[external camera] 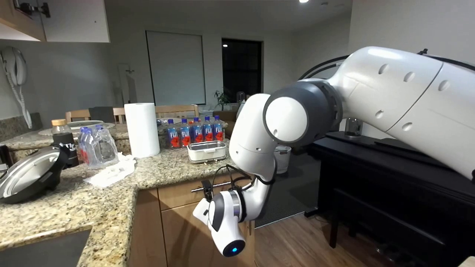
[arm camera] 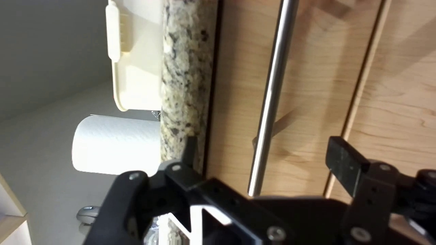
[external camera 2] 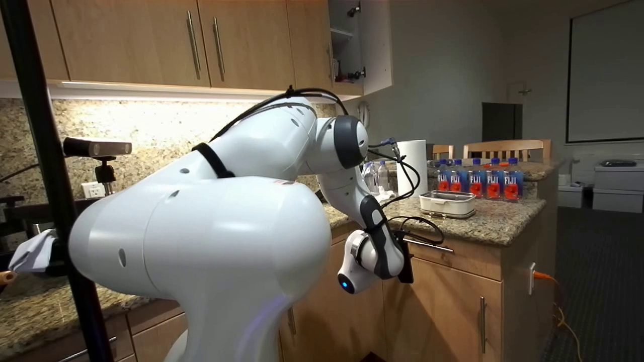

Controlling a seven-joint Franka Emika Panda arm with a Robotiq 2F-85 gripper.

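Observation:
A silver bar handle [arm camera: 269,98] runs along the closed wooden drawer [arm camera: 314,81] under the counter. In the wrist view my gripper is open, one finger on each side of the bar's line, with its dark fingertips [arm camera: 345,161] apart from the bar. From outside, the handle [external camera: 209,187] shows beside my wrist, its right part close to the camera mount and cables; the fingers themselves are hidden there. In the second exterior view the handle [external camera 2: 428,245] extends to the right of my hand.
The granite counter edge [arm camera: 184,81] lies close to one finger. On the counter stand a white lidless container [external camera: 207,151], a paper towel roll [external camera: 141,130] and several water bottles [external camera 2: 477,179]. Below the drawer is a cabinet door with a vertical handle [external camera 2: 483,326].

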